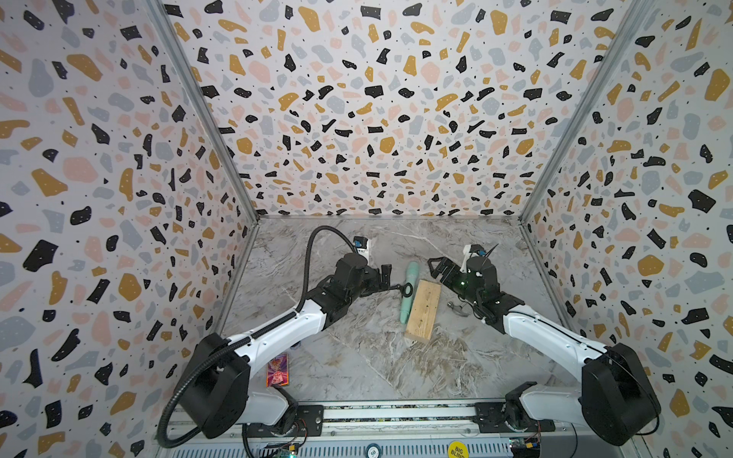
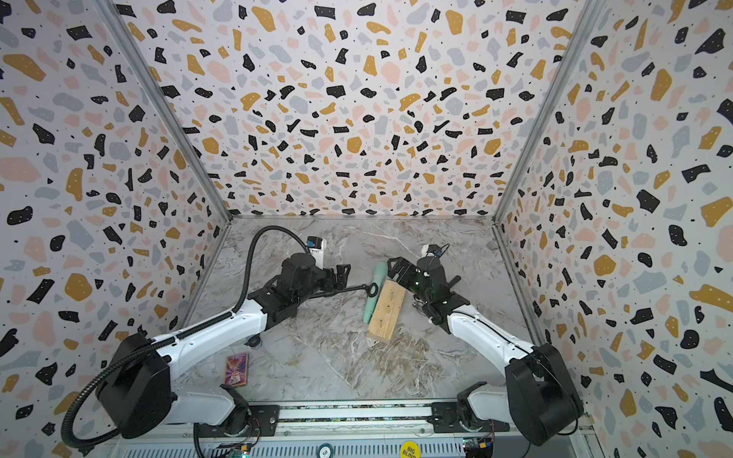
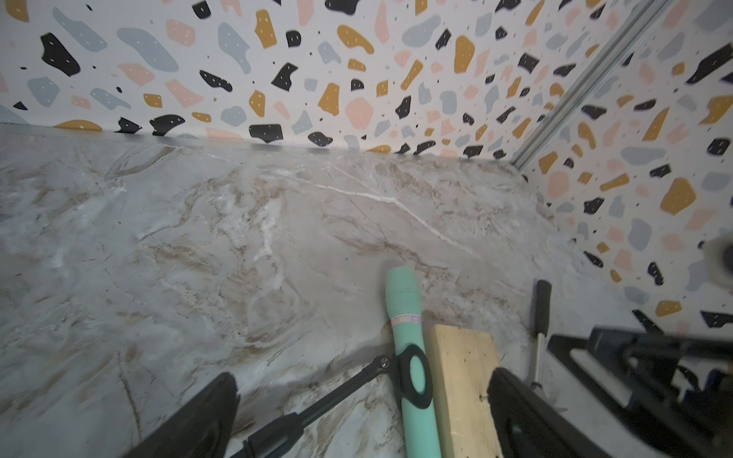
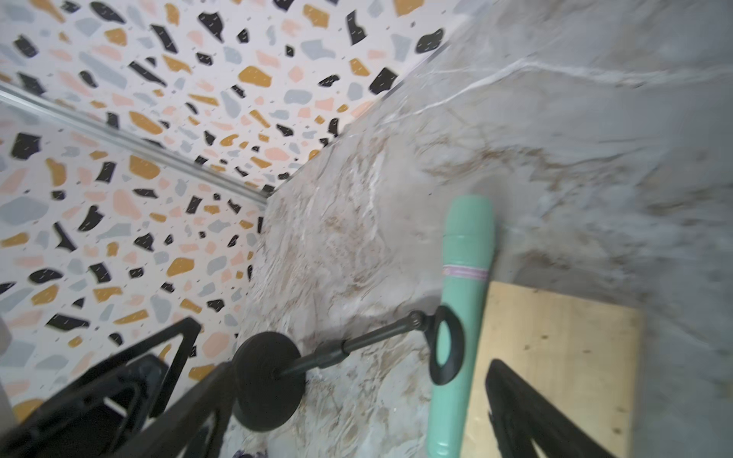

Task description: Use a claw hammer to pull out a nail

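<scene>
A pale wooden block (image 1: 423, 309) lies mid-table; a small dark mark shows on its edge in the left wrist view, but I cannot tell if it is the nail. Right of the block is a tool with a black handle (image 3: 542, 305) and metal shaft, apparently the hammer; its head is mostly hidden there. Some metal (image 1: 458, 308) shows beside the right arm. Open and empty, my right gripper hovers over the block's far end. My left gripper is also open, left of the block, with nothing held.
A teal microphone-like cylinder (image 3: 414, 336) lies along the block's left side. Over it reaches a black arm with a loop (image 4: 446, 345), lying on its side, its round black base (image 4: 267, 381) tipped up on edge. A colourful card box (image 1: 278, 371) sits front left. The table's back is clear.
</scene>
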